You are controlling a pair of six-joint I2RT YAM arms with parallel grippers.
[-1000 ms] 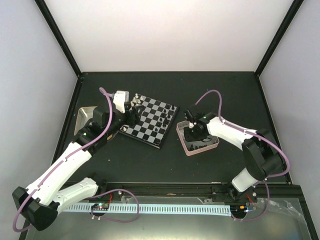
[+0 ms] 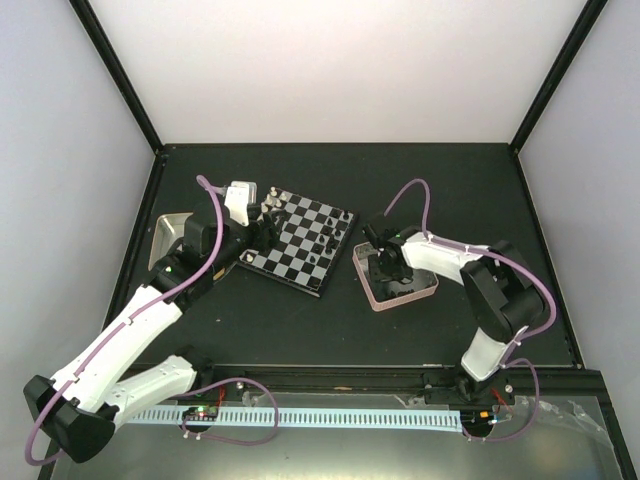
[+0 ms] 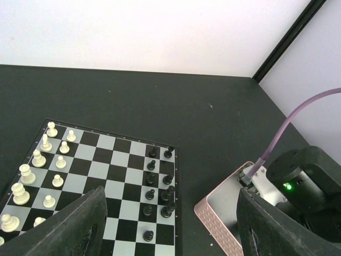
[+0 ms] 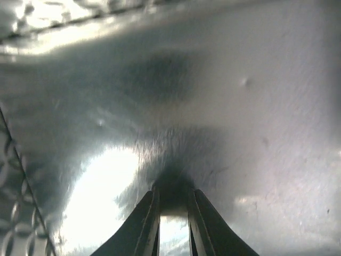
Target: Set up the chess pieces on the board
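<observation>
The chessboard (image 2: 300, 238) carries white pieces along its left side and black pieces along its right, seen closely in the left wrist view, with a white rook (image 3: 21, 194) and a black pawn (image 3: 148, 235). My left gripper hangs open over the board's left end, nothing between its fingers. My right gripper is inside the pink bin (image 2: 395, 302), pointing at its metallic floor (image 4: 240, 133); its two fingertips are a small gap apart with no piece visible between them. Black pieces in the bin are mostly hidden by the arm.
A silver tray (image 2: 160, 238) sits left of the board, partly behind my left arm. Bare dark table (image 2: 440, 180) lies behind the board and bin and along the front.
My right arm has shifted slightly within the bin area, its elbow drawing to the left. My left arm and the board look unchanged.
</observation>
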